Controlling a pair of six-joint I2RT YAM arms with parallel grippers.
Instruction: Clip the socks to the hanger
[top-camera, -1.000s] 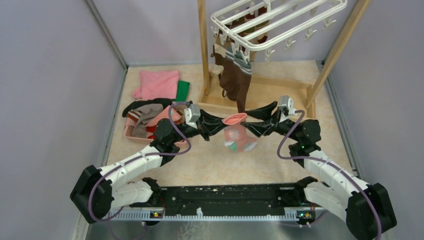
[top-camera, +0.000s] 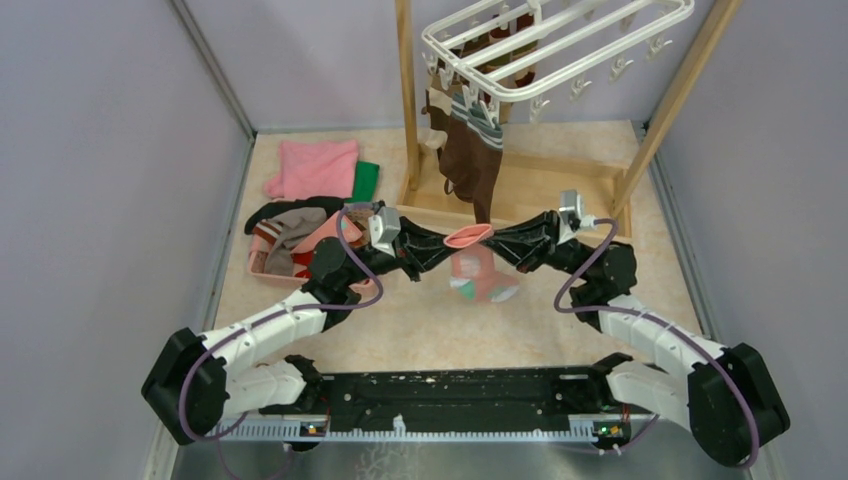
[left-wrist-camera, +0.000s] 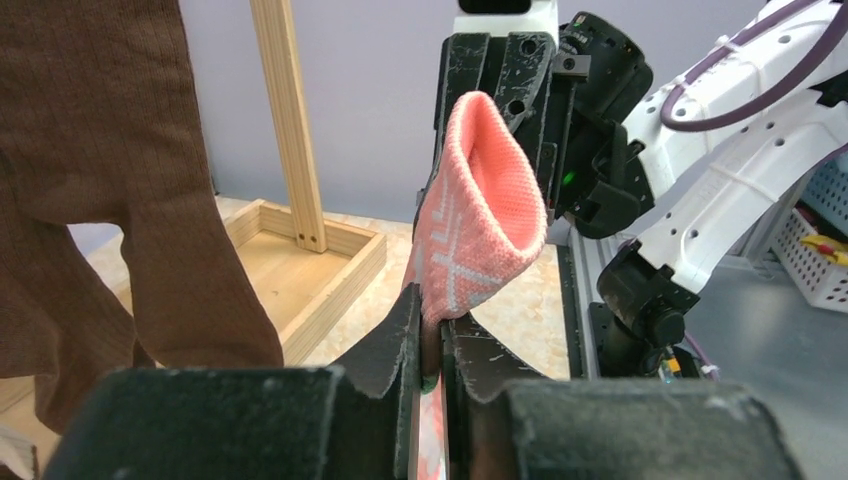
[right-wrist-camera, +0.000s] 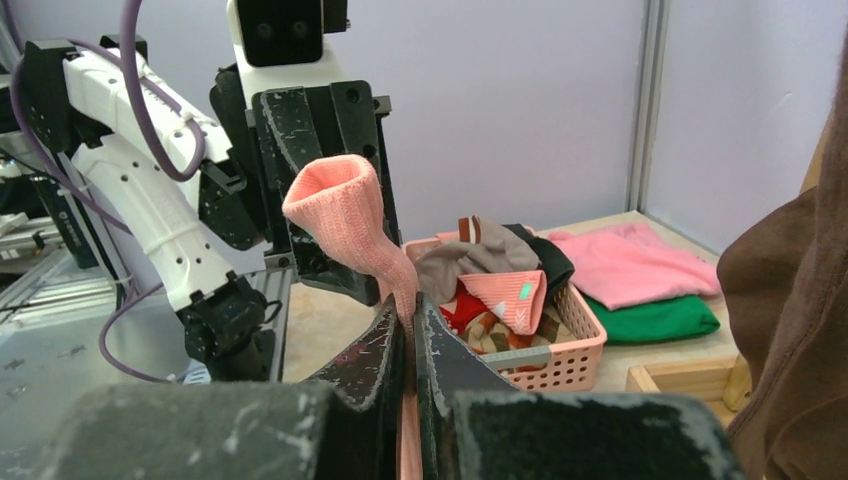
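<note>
A pink sock (top-camera: 473, 270) hangs between my two grippers over the table, its open cuff (left-wrist-camera: 490, 195) facing up. My right gripper is shut on the cuff's right edge, with the thin knit pinched between its fingers. At the left edge, my left gripper stands slightly open. A narrow gap shows between its fingers, and the sock's edge still lies in that gap. The white hanger (top-camera: 560, 65) is above and behind, with clips along its rim. Brown socks (top-camera: 470, 155) with grey stripes hang from its left end.
A pink basket (right-wrist-camera: 560, 365) full of socks stands at the left. Behind it lie a folded pink cloth (top-camera: 315, 170) and a green one (top-camera: 366, 181). Wooden posts (top-camera: 675, 105) and a wooden tray base (top-camera: 560, 185) stand under the hanger. The front table is clear.
My right gripper's fingers have closed from wide apart onto the cuff's right edge. The sock's hanging part has shifted slightly. My left arm has stayed in place.
</note>
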